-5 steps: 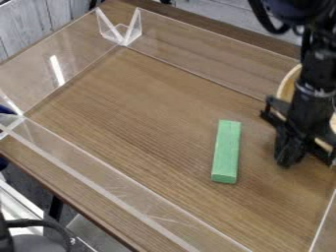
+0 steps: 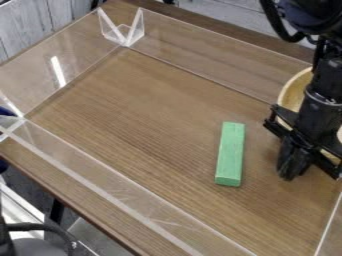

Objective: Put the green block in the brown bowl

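The green block [image 2: 231, 153] lies flat on the wooden table, right of the middle and long side pointing away from the camera. Apart from it, on the right, is my black gripper [image 2: 287, 174], with its fingertips low, close to the tabletop. From this angle I cannot tell whether its fingers are apart or closed, and no object shows between them. Behind the gripper, at the right edge, a tan-brown bowl [image 2: 291, 92] shows only part of its rim; the arm hides most of it.
Clear low walls edge the table [image 2: 147, 110]. A transparent bracket [image 2: 122, 27] stands at the far left corner. Dark equipment and cables [image 2: 34, 235] sit outside the lower left edge. The left and middle of the tabletop are bare.
The arm has shifted slightly right and down. The green block has not moved.
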